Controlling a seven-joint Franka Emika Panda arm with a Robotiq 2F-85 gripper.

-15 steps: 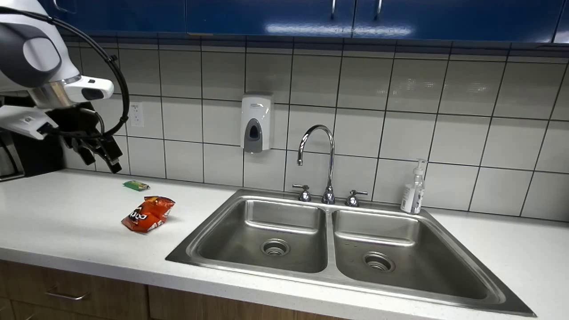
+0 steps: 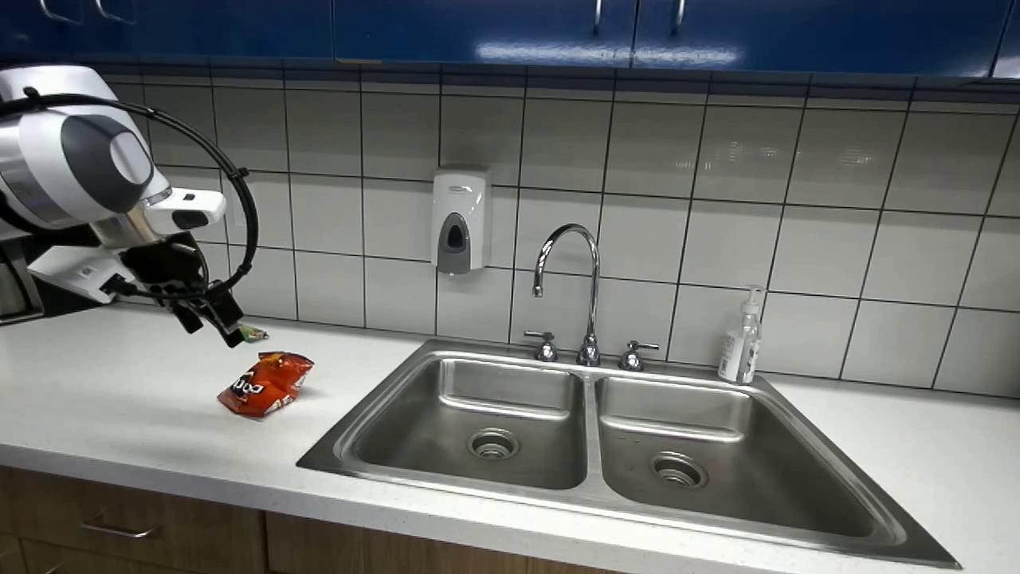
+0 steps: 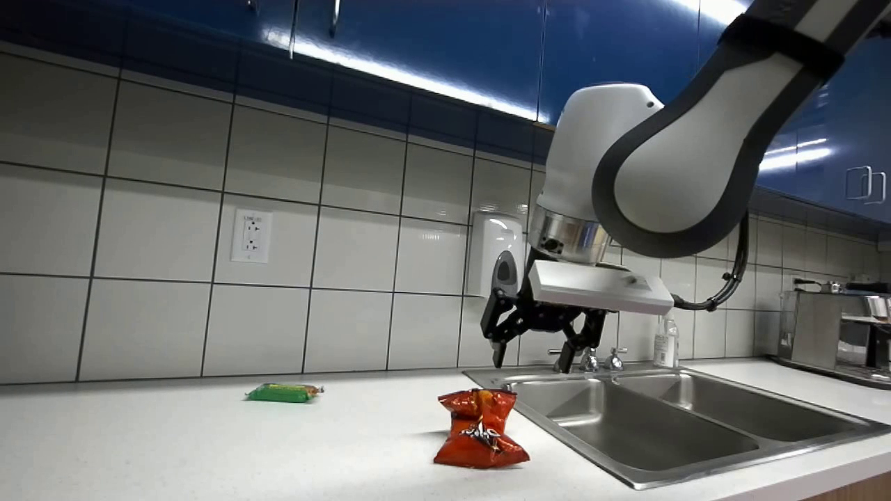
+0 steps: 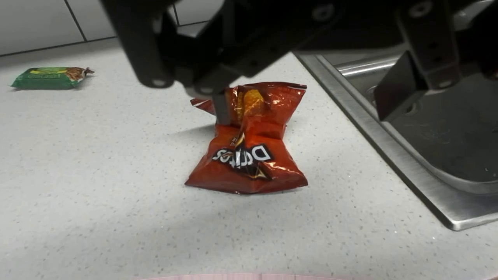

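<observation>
A crumpled red Doritos bag [image 4: 249, 149] rests on the white counter, left of the sink in exterior view 1. In exterior view 2 the same bag [image 3: 479, 434] leans up with its pinched middle showing. My gripper [image 3: 534, 358] hangs above the counter, its fingers spread wide with nothing between them. In the wrist view one finger overlaps the bag's upper left part, while the other finger [image 4: 404, 88] appears over the sink side. A small green packet [image 3: 285, 392] lies farther back near the wall, apart from the bag.
The steel double sink [image 2: 590, 421] lies right of the bag, with its faucet [image 2: 590, 306] rising behind. A pump bottle [image 2: 741, 344] stands at the back right. On the tiled wall hangs a soap dispenser [image 2: 460, 220]. Counter space in front of the bag is clear.
In exterior view 1 my gripper has moved down and to the right, closer to the Doritos bag, now partly covering the green packet. Both packages stay in place.
</observation>
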